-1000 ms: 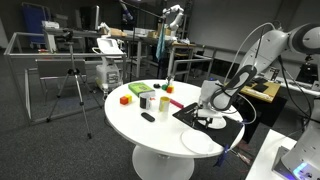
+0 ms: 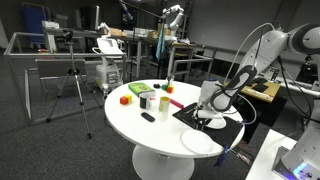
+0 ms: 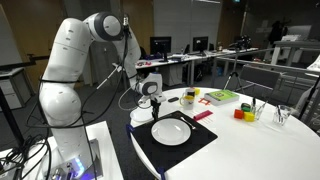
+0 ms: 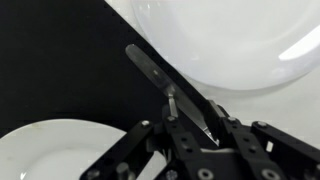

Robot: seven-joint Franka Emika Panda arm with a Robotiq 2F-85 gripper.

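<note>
A silver knife (image 4: 150, 66) runs diagonally in the wrist view, along the edge of the black mat (image 4: 60, 60). My gripper is shut on the knife, whose far end passes down between the fingers. A white plate (image 4: 60, 150) lies on the mat to one side; another white plate (image 4: 235, 35) is on the other side, on the white tabletop. In exterior view 1 the gripper (image 2: 200, 123) is low over the table, between the plate on the mat (image 2: 214, 123) and the plate near the table edge (image 2: 198, 142). The knife is too small to make out there.
Farther across the round table (image 2: 140, 122) are a yellow cup (image 2: 164, 104), a green box (image 2: 139, 88) and several coloured blocks. A dark object (image 2: 148, 117) lies left of the plates. More cutlery (image 3: 203, 115) lies near the mat's far edge. The table's left part holds a red and a yellow block and the green box.
</note>
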